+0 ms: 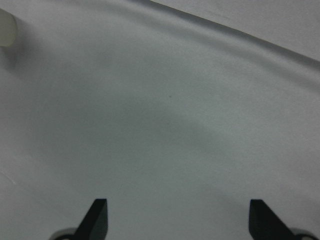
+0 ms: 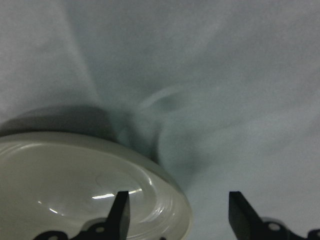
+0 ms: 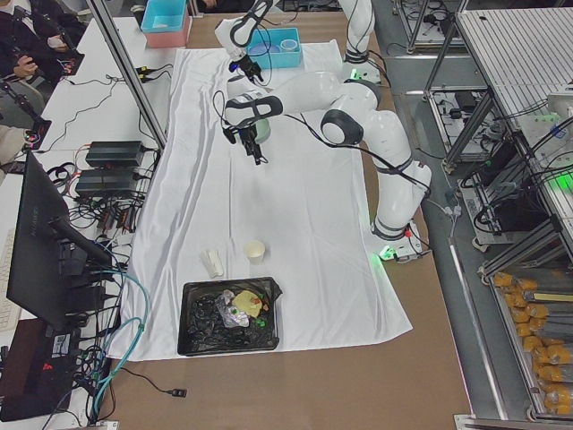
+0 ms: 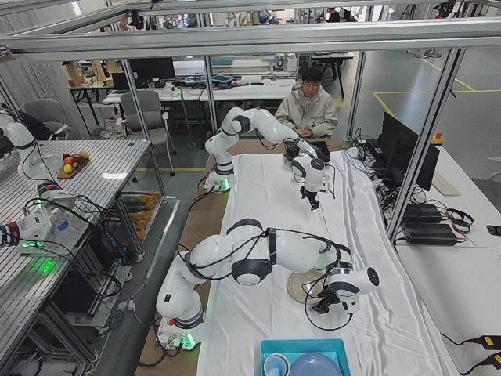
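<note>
My left gripper hangs open over bare white cloth, with nothing between its fingers; the edge of a pale object point(image 1: 6, 30) shows at the upper left of its wrist view. My right gripper stands open at the rim of a glossy pale plate point(image 2: 70, 165), one finger over the plate and the other over cloth. In the right camera view the plate point(image 4: 301, 286) is partly hidden under the right arm.
A black tray point(image 3: 201, 327) with wrappings and scraps lies at the near end, beside a cream cup point(image 3: 255, 251) and a white item point(image 3: 212, 262). A blue bin point(image 4: 274, 345) with dishes stands at the other end. The middle cloth is clear.
</note>
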